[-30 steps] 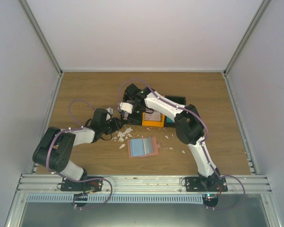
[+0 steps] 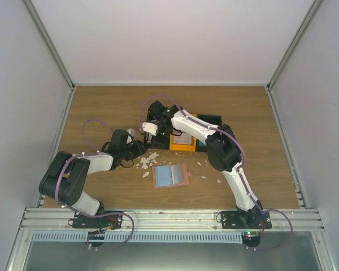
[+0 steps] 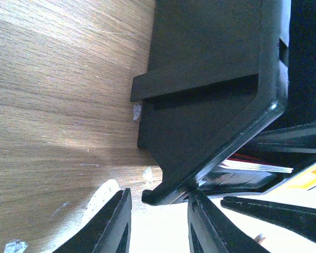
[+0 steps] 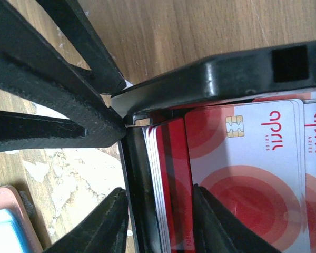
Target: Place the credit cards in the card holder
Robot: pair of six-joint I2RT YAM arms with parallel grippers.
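Observation:
Red-and-white cards (image 4: pixel 171 179) stand on edge in the end of the black compartment tray (image 3: pixel 200 89), and a flat card with a chip (image 4: pixel 237 158) lies beside them. My left gripper is shut on the tray's near corner, and its dark fingers (image 4: pixel 68 100) also show in the right wrist view. Over the standing cards, my right gripper is part open, fingers straddling the tray's end wall and the cards; contact cannot be told. An open holder with blue-grey leaves and a pinkish cover (image 2: pixel 157 185) lies on the table in front of the tray.
An orange compartment (image 2: pixel 182 147) and another dark one (image 2: pixel 209 119) adjoin to the right. Pale marks (image 2: pixel 146 161) dot the wood between tray and holder. The table's front right is clear.
My right arm has shifted very slightly, its elbow a little to the left. The left arm, tray and holder look unmoved.

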